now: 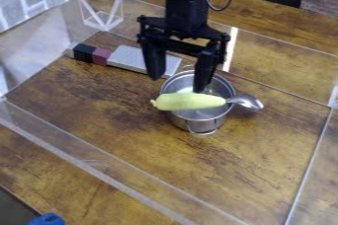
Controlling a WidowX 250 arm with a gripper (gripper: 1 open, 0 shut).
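My black gripper hangs open in the upper middle of the camera view, above and just behind a steel pot, with nothing seen between its fingers. A pale yellow-green toy vegetable lies across the pot, and a silver spoon-like utensil sticks out over the pot's right side.
A silver and dark red bar-like object lies behind on the left. Clear walls border the wooden surface. A blue object sits at the bottom left. The front middle and right are clear.
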